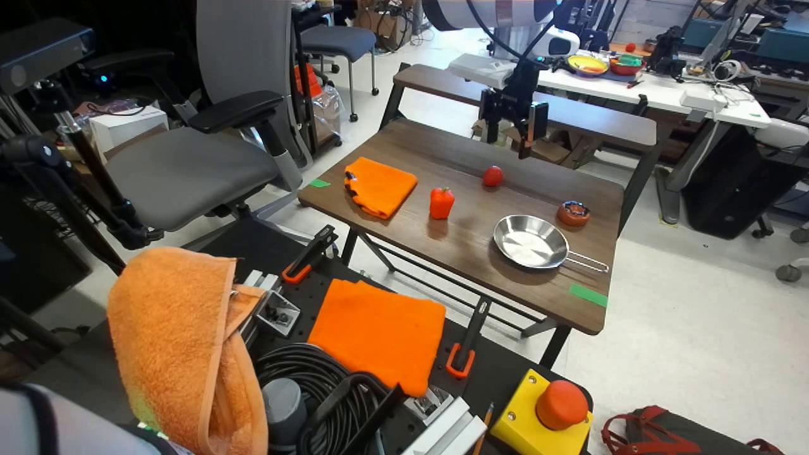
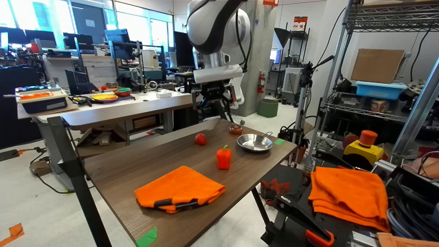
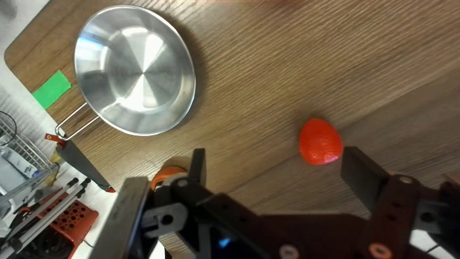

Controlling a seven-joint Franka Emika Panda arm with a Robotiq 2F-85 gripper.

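My gripper stands open above the table, its two fingers wide apart with nothing held between them. Below and between the fingertips in the wrist view, near the right one, lies a red tomato (image 3: 320,141) on the wood. A steel pan (image 3: 137,71) with a wire handle rests to the upper left. Partly covered by the left finger is a reddish-brown round item (image 3: 169,175). Exterior view 1 shows a red bell pepper (image 1: 441,203) upright on the table, and a folded orange cloth (image 1: 380,186) towards its left end.
Behind the table runs a raised wooden shelf (image 1: 565,114). Green tape (image 1: 588,295) marks the near right corner, and more tape (image 2: 146,237) the cloth end. Bare wood surrounds the tomato. A black cart with another orange cloth (image 1: 379,333) stands in front.
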